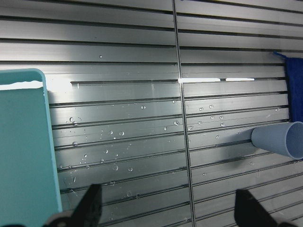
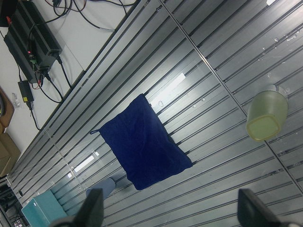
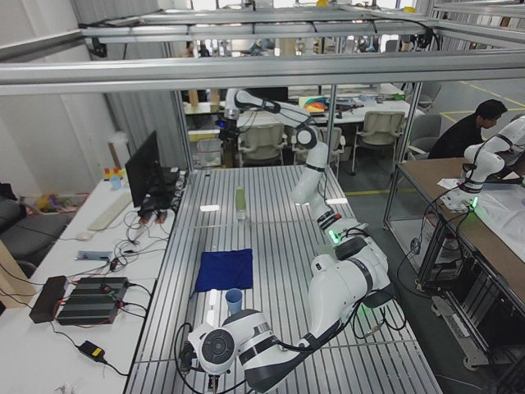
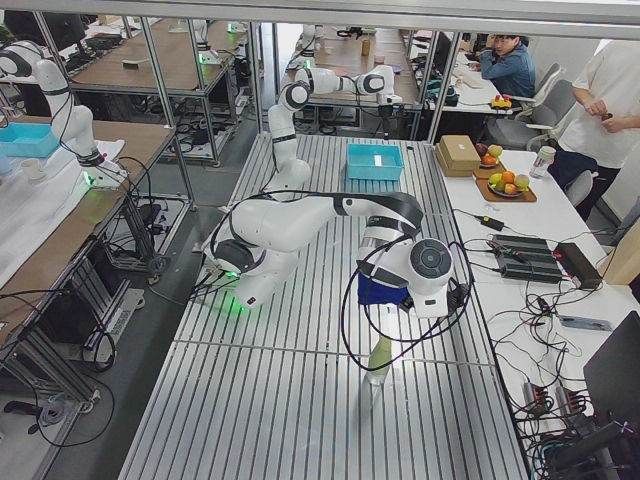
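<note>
A blue cloth (image 3: 224,269) lies flat on the slatted metal table (image 3: 279,197). A blue cup (image 3: 234,297) is near it, standing upright. A green container (image 2: 266,115) stands beyond the cloth. My left gripper hangs over bare slats with water drops, between a teal tray (image 1: 21,146) and the cup (image 1: 274,138), open and empty. My right gripper is raised high at the table's far end (image 3: 228,135), open and empty, looking down on cloth, container, cup and tray.
A side desk (image 3: 98,209) along the table holds a monitor (image 3: 144,168), power boxes (image 3: 90,300) and many cables. Fruit plates and cardboard boxes (image 4: 457,155) sit on it too. Frame posts and rails surround the table. Bare slats lie round the objects.
</note>
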